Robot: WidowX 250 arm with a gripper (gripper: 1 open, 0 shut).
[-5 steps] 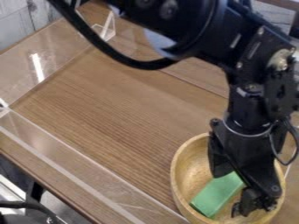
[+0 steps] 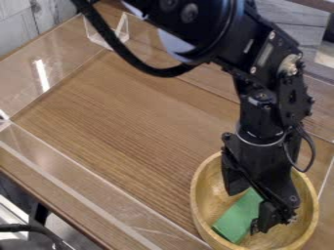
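Note:
The black arm reaches down from the top to my gripper [image 2: 257, 184], which is inside a yellow bowl [image 2: 206, 186] at the lower right. A green object [image 2: 235, 225] lies on the bowl's floor, under and just left of the fingers. The fingers partly cover it; whether they touch it is unclear, and how far apart they stand is hard to tell.
The wooden table [image 2: 104, 127] is clear to the left of the bowl. Clear plastic pieces stand at the top left and left edge. A dark cable or rim shows at the bottom left.
The upper arm has shifted and the wrist has tilted, with the fingers moving slightly within the bowl. The green object stays in about the same place.

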